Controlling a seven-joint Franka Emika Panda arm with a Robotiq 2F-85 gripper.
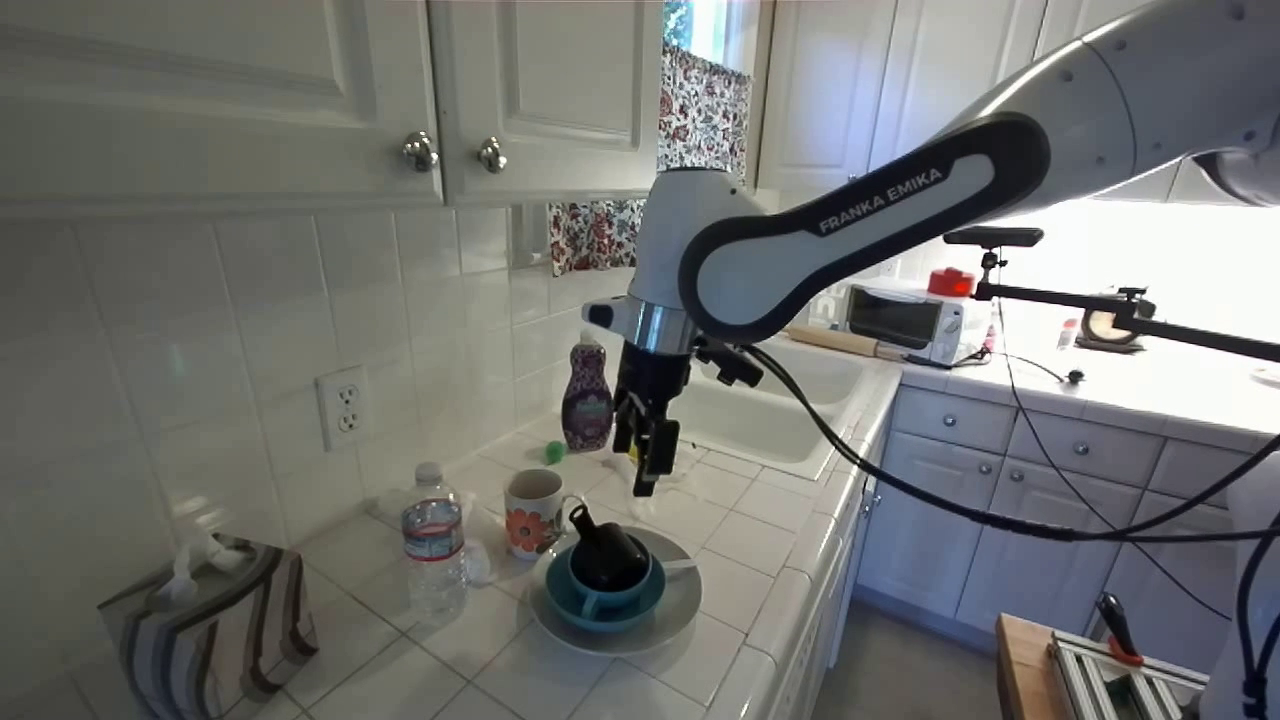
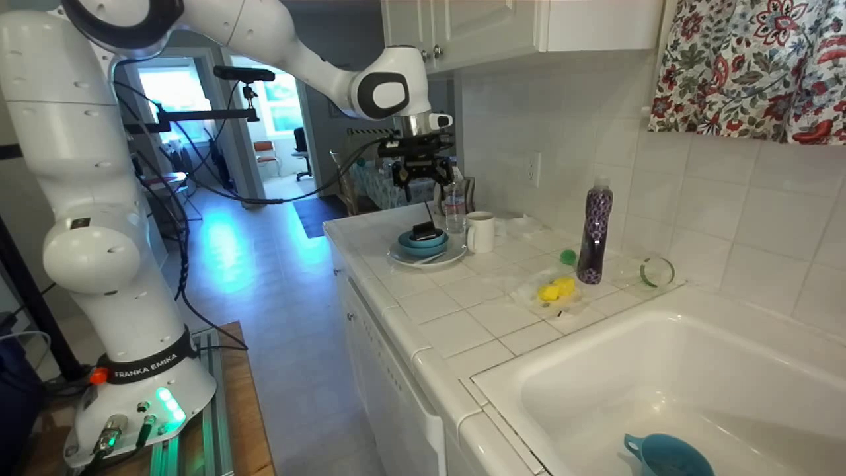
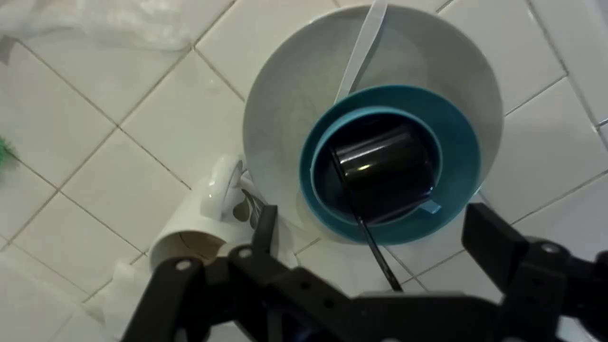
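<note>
My gripper [image 1: 649, 470] hangs above the dish stack, open, with nothing between its fingers. Below it in the wrist view, a black cup [image 3: 387, 174] lies tilted inside a blue cup [image 3: 433, 139], its thin black handle pointing toward the gap between my fingers. That blue cup sits in a teal bowl [image 3: 461, 171] on a grey-white plate [image 3: 273, 108]. A white utensil [image 3: 363, 48] rests on the plate. Beside the plate stands a white mug [image 3: 196, 228] with a flower print, partly hidden by my left finger [image 3: 265, 228]. Another blue cup [image 2: 674, 456] lies in the sink [image 2: 507, 377].
A water bottle [image 1: 432, 540] and a striped tissue box [image 1: 216, 618] stand along the wall. Farther along are a purple soap bottle [image 2: 595, 230], a yellow item [image 2: 557, 289] and a clear glass [image 2: 656, 271] on its side. Counter near the front edge is clear.
</note>
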